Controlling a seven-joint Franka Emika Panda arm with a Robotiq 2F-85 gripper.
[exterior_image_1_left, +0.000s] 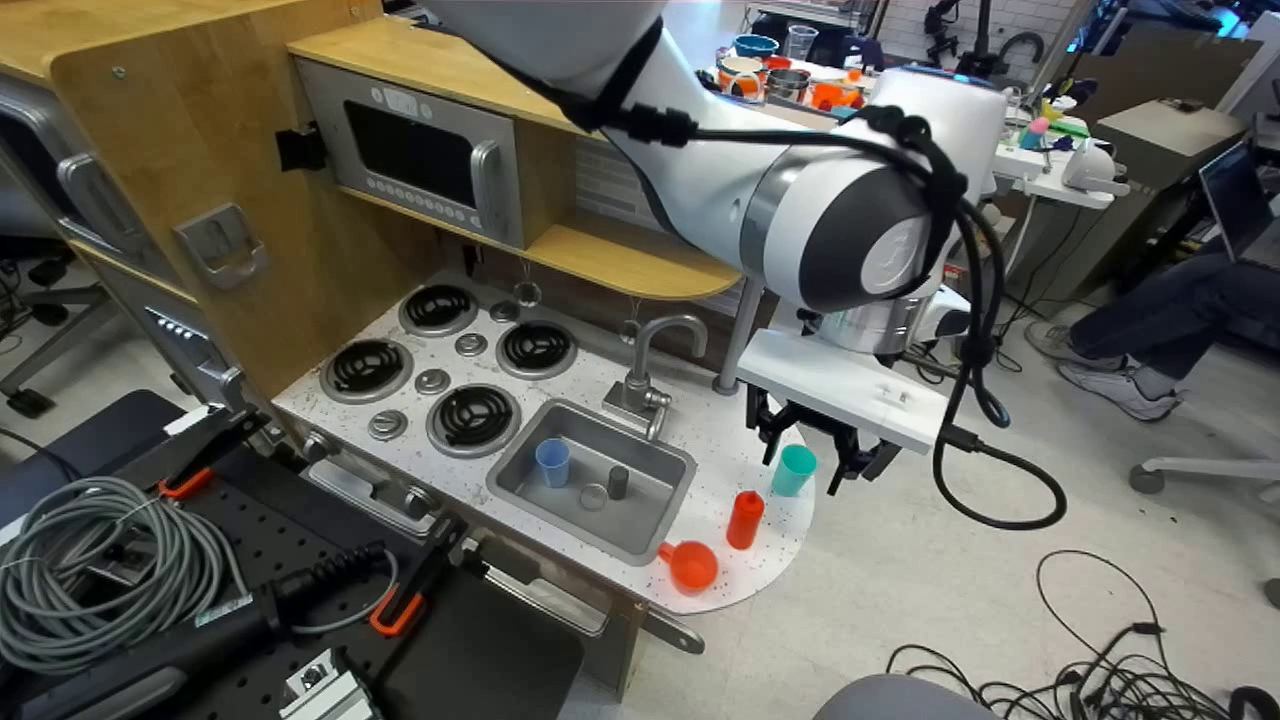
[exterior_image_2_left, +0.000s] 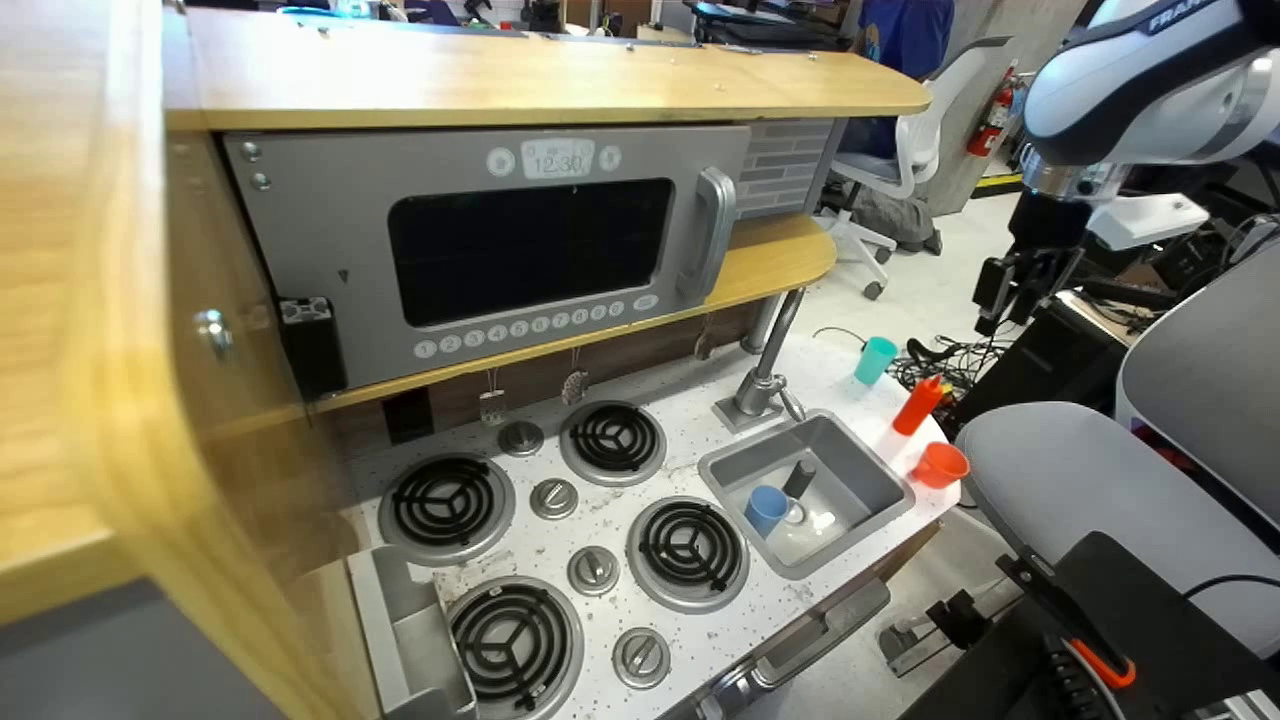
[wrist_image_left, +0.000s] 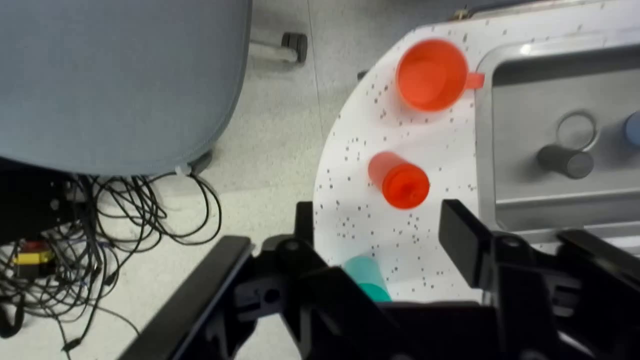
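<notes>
High above the counter's rounded end, my gripper is part open, its fingers apart with nothing between them. Below it a red squeeze bottle stands upright on the counter, clear of the fingers. A teal cup stands close by; in the wrist view the gripper body hides part of it. An orange-red cup with a handle sits by the sink corner, handle towards the basin. Inside the sink are a blue cup and a small dark cylinder.
A faucet rises behind the sink, beside the shelf's support post. The microwave and wooden shelf overhang the stove burners. Beyond the rounded counter edge is open floor, with a grey chair nearby.
</notes>
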